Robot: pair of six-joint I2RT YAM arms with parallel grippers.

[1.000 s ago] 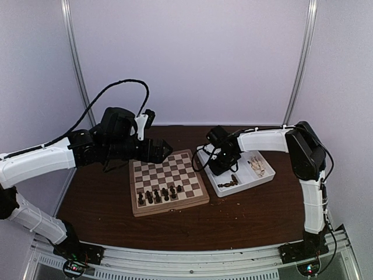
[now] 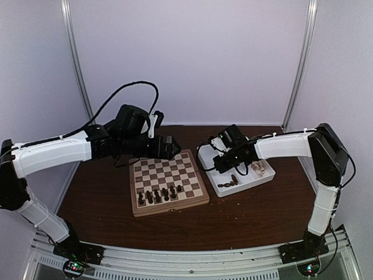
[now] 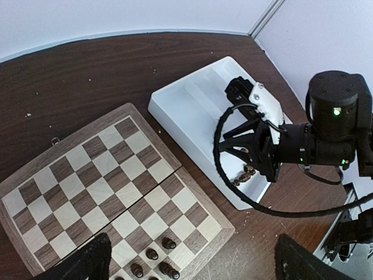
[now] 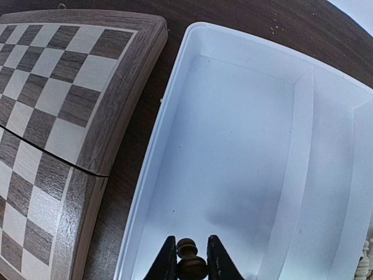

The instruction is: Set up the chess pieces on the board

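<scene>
Between the fingertips of my right gripper is a dark pawn (image 4: 192,269), held above the white tray (image 4: 125,248). The chessboard (image 2: 169,208) lies left of the tray, with several dark pieces (image 2: 157,196) standing along its near rows. My left gripper hovers over the board, its fingers (image 3: 84,263) wide apart and nothing between them. A few dark pieces (image 2: 234,179) remain in the near part of the tray, partly covered by the right arm in the left wrist view.
Light pieces (image 2: 258,168) sit in the tray's right compartment, past a divider (image 4: 297,175). A narrow strip of table separates board and tray. Bare dark tabletop (image 2: 233,221) spreads in front of both. The board's far rows are empty in the left wrist view.
</scene>
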